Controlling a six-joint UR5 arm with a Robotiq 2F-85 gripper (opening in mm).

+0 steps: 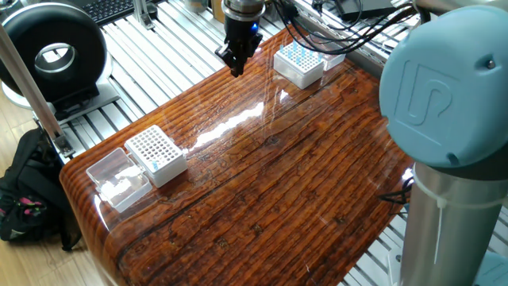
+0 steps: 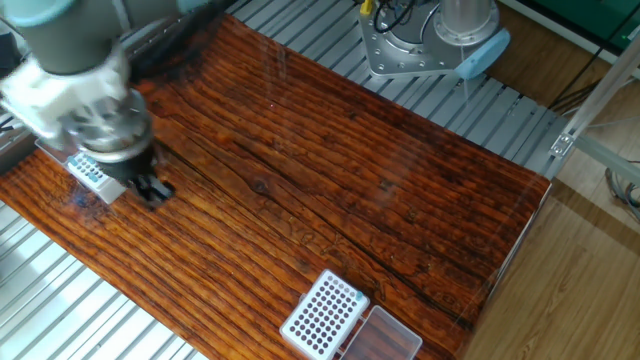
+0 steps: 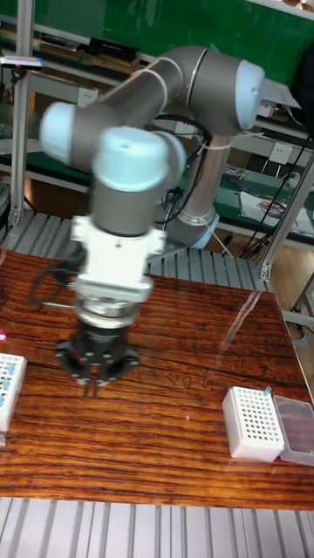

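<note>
My gripper (image 1: 236, 73) hangs above the table's far edge in exterior view 1, pointing down, left of a white rack (image 1: 299, 66) holding several blue pieces. Its black fingers come close together at the tips; blur in exterior view 3 (image 3: 91, 389) hides any fine gap, and nothing shows between them. A second white rack (image 1: 157, 155) stands at the other end of the table, its holes mostly empty. One small blue piece (image 3: 268, 391) sits at that rack's corner. In exterior view 2 the arm partly covers the blue-filled rack (image 2: 97, 177).
An open clear lid (image 1: 119, 179) lies beside the mostly empty rack, and another clear lid (image 1: 333, 59) is behind the filled one. The glossy wooden table (image 1: 262, 183) is bare between the racks. Dark cables (image 1: 349, 36) hang near the filled rack.
</note>
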